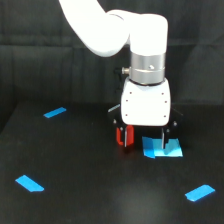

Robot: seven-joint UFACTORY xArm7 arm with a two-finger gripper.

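The white hand of my gripper (pixel 145 132) hangs low over the dark table, near the right of the middle in the camera view. Just under its left side stands a small red object (pixel 124 137), its top partly covered by the hand. Below the hand's right side lies a light blue piece (pixel 167 149) on the table. My dark fingers are wide open, with the left one just in front of the red object.
Blue strips lie on the table at the back left (pixel 55 112), front left (pixel 29 183) and front right (pixel 200 192). A dark curtain (pixel 50 60) hangs behind. The left and front of the table are otherwise clear.
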